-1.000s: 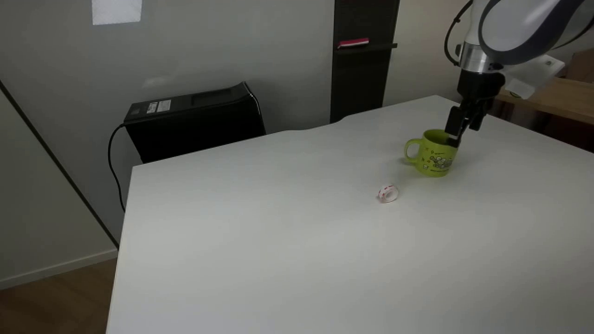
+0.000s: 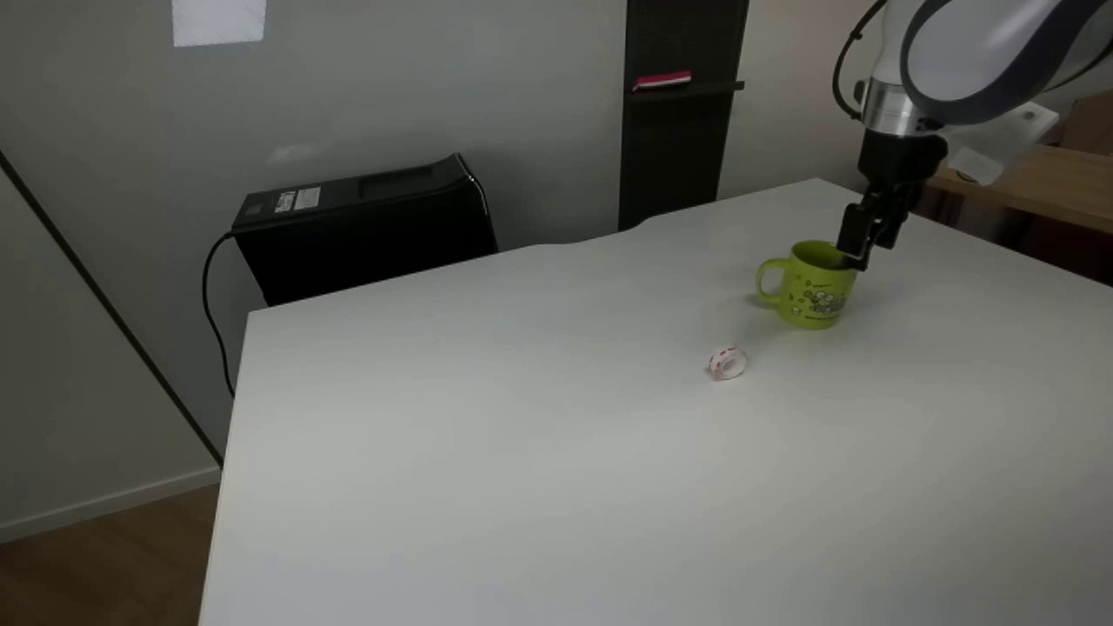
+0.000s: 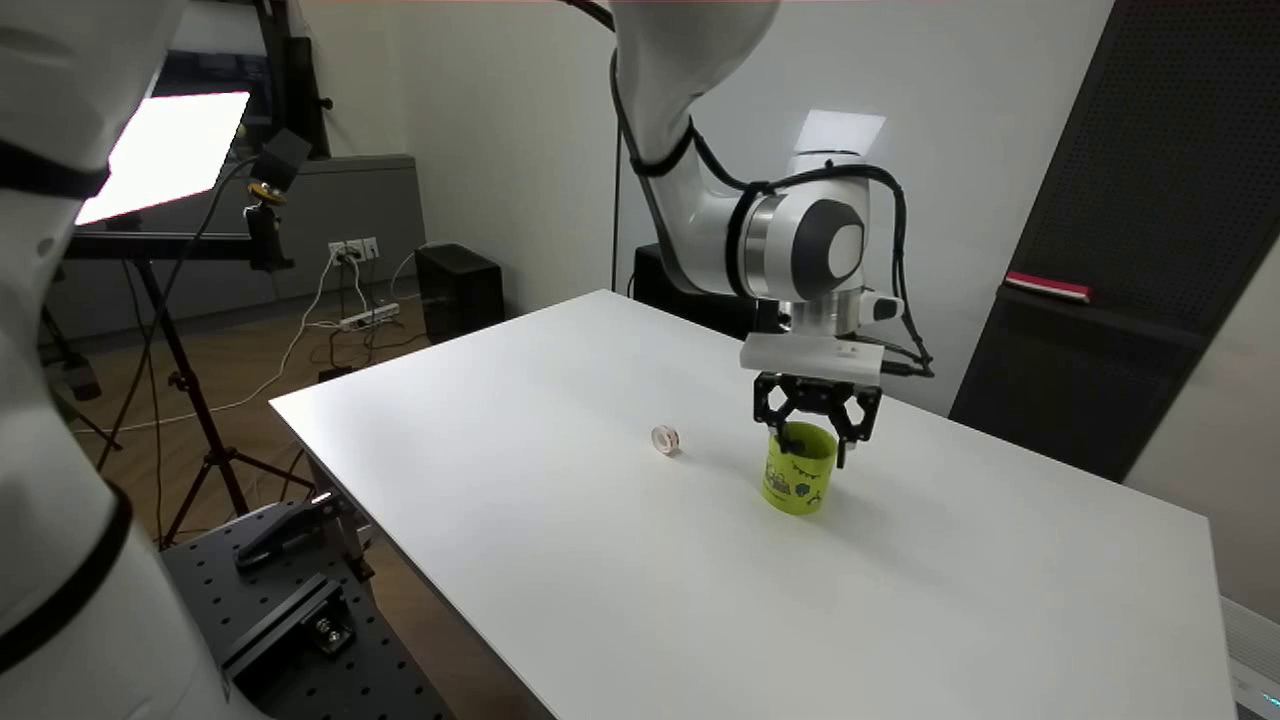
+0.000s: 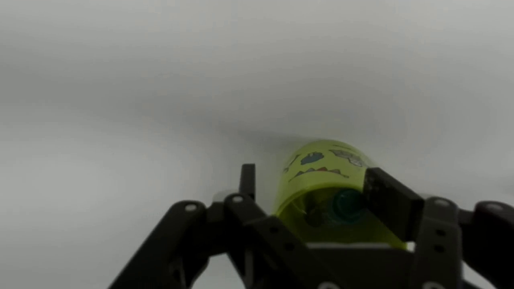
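Note:
A yellow-green mug point(image 2: 810, 290) with printed pictures stands upright on the white table. Its handle points left in the first exterior view. My gripper point(image 3: 815, 454) is at the mug's rim, its fingers apart. In the wrist view, one finger point(image 4: 391, 200) reaches over the rim beside the mug's mouth, and the other finger point(image 4: 247, 181) stands outside, left of the mug point(image 4: 323, 166). Whether either finger touches the wall I cannot tell. Inside the mug lies a dark teal round thing point(image 4: 347, 205), partly hidden. A small white-and-red tape roll point(image 2: 728, 363) lies on the table near the mug.
The white table point(image 2: 469, 438) is clear across its left and front parts. A black machine point(image 2: 365, 219) stands behind its far edge. A dark panel point(image 3: 1116, 228) with a small red item point(image 3: 1047, 286) is by the back wall.
The mug has shifted very slightly to the left and back, and the gripper's fingers have moved a little at its rim. The tape roll has stayed put.

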